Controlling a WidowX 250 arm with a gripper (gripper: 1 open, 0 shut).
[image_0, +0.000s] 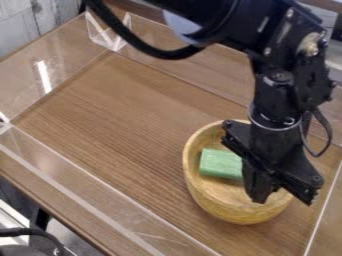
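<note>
A round wooden bowl (221, 197) sits at the lower right of the tray. A green block (221, 165) lies inside it on the left, partly hidden behind my black gripper (278, 188), which is over the bowl's right half. Whether its fingers are open or shut, or hold anything, is hard to make out.
The wooden tray floor (107, 120) is clear to the left and behind the bowl. Clear walls edge the tray at the left and front. Black cables cross the top and the lower left corner.
</note>
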